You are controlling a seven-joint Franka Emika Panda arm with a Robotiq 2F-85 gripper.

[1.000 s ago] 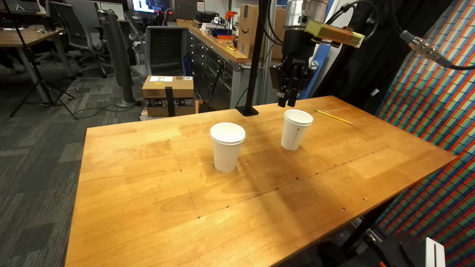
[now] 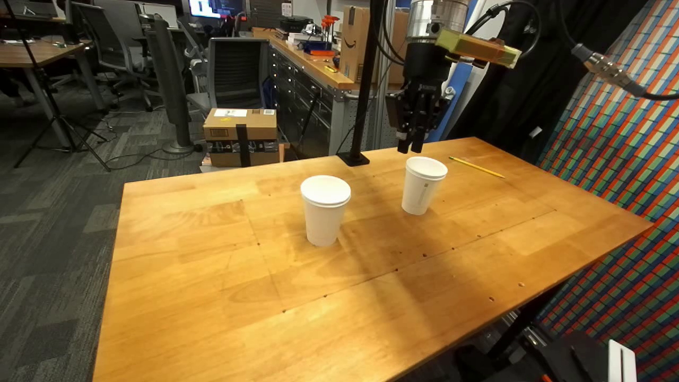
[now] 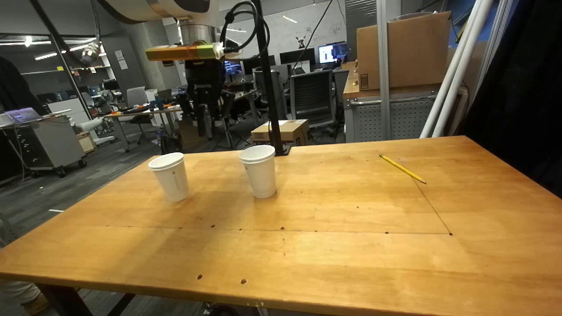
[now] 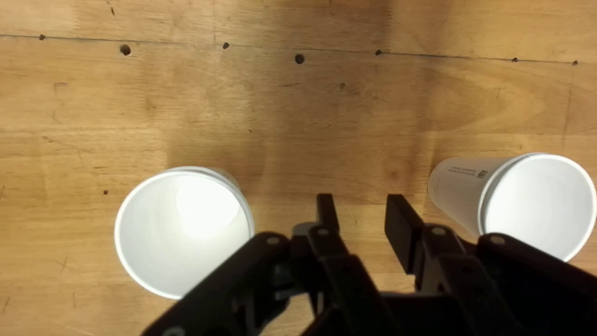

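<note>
Two white paper cups stand upright on the wooden table. One cup (image 2: pixel 324 216) (image 3: pixel 171 181) (image 4: pixel 460 182) is on the left in both exterior views and on the right in the wrist view. Nearer the pencil is the other cup (image 2: pixel 420 191) (image 3: pixel 261 176) (image 4: pixel 151 241); its inside looks empty from above. Doubled edges show at the rims, but I cannot tell whether cups are nested. My gripper (image 2: pixel 410 146) (image 3: pixel 205 130) hangs above the table, pointing down. It is open, with bare tabletop visible between its fingers, and lies between the cups in the wrist view.
A yellow pencil (image 2: pixel 477 166) (image 3: pixel 402 168) lies towards the table's right side. At the back edge rises a black post (image 2: pixel 363 95) (image 3: pixel 267 79). Much of the tabletop (image 2: pixel 210 274) (image 3: pixel 326 258) is clear, especially its front.
</note>
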